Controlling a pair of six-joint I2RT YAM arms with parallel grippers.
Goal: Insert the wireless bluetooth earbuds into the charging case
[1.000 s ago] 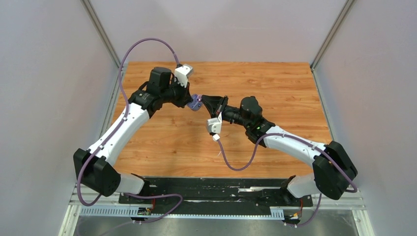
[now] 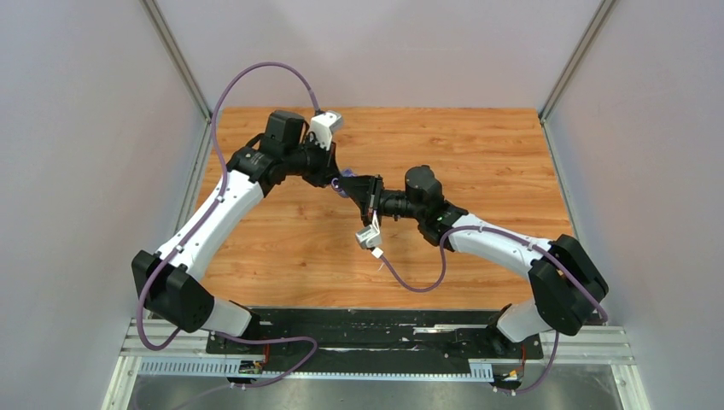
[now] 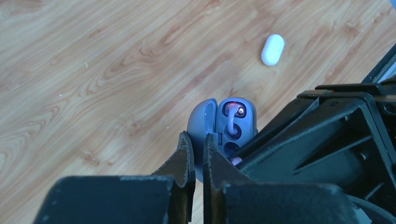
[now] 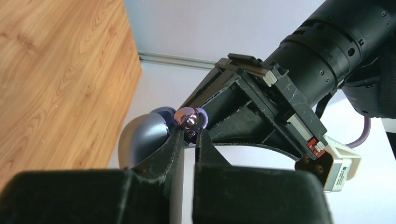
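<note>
My left gripper is shut on the blue charging case (image 3: 250, 119), gripping it by the raised lid. One purple earbud (image 3: 231, 119) lies in the recesses at the case's far end; how deep it sits is unclear. Against the case's nearer recesses is my right gripper, shut on another earbud, of which a small lilac bit (image 3: 236, 161) shows beside its tip. Its fingers hide most of that earbud, so its fit in the recess cannot be told. In the top view, the case (image 2: 343, 190) is largely covered by both grippers.
A small white oval piece (image 3: 272, 49) lies on the wooden table, apart from the case. The tabletop (image 2: 478, 154) around the arms is otherwise clear. Both grippers are very close together, with the case held between them.
The right gripper has moved left and slightly down over the case, covering more of it. The left gripper shifted slightly right with the case.
</note>
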